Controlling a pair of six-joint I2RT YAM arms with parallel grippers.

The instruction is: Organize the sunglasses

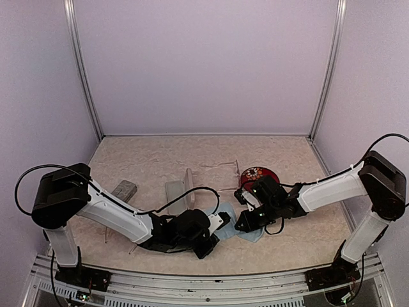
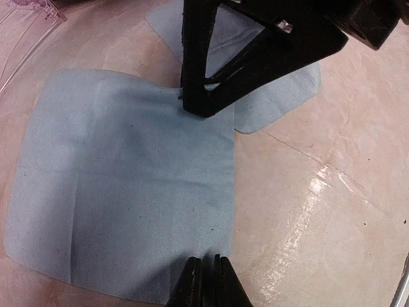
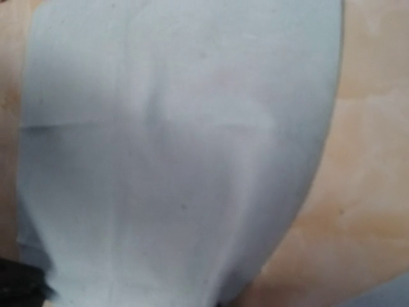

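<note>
A light blue cloth [image 2: 128, 185] lies on the table between the two arms. In the left wrist view, the fingertips of my left gripper are at its lower edge, with a narrow gap between them. My right gripper [image 1: 241, 225] is shut at the opposite edge, where folds of the cloth [image 3: 179, 166] run in towards the fingertips, so it seems to pinch the fabric. More blue fabric [image 2: 275, 102] spreads behind it. Thin legs, perhaps of sunglasses, poke out by the left arm; their body is hidden.
A grey case [image 1: 124, 190] sits at the left, behind the left arm. A clear pinkish box [image 1: 217, 176] stands behind the cloth, with a grey flat piece [image 1: 174, 192] beside it. The red patterned round item [image 1: 261, 173] is partly behind the right arm. The back of the table is free.
</note>
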